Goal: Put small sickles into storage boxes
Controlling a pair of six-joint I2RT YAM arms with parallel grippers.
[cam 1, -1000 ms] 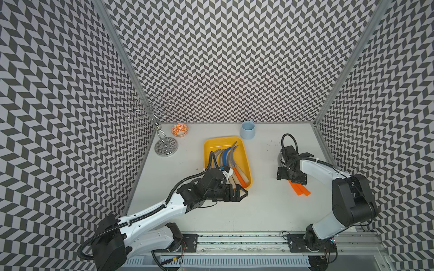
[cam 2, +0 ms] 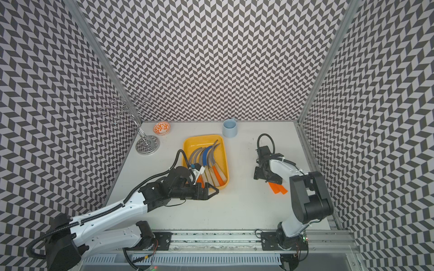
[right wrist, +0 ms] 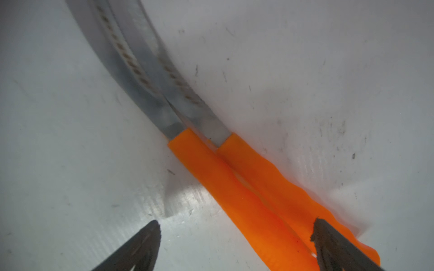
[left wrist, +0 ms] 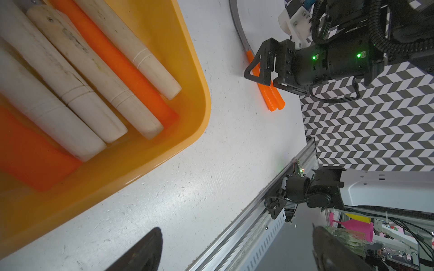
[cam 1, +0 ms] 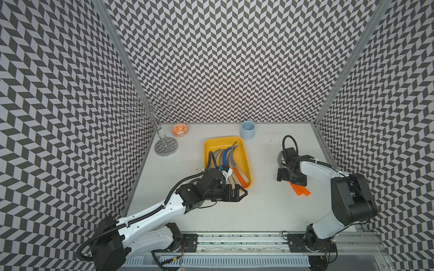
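Observation:
In the yellow box (cam 1: 245, 149) lie several sickles with wooden and orange handles (left wrist: 135, 85). My left gripper (cam 1: 235, 192) hangs over the box's front part; in its wrist view the fingers stand wide apart with only box edge and table below them. Two sickles with orange handles (right wrist: 235, 203) lie side by side on the right of the table. My right gripper is open low over them, one fingertip over the right-hand handle and the other clear to the left of both.
A blue cup (cam 1: 247, 131), an orange patterned bowl (cam 1: 180, 130) and a chrome wire stand (cam 1: 166, 145) are at the back. The table (cam 1: 266, 212) is clear between the box and the right-hand sickles, and along the front.
My right arm has shifted very slightly. The left arm and the box look unchanged.

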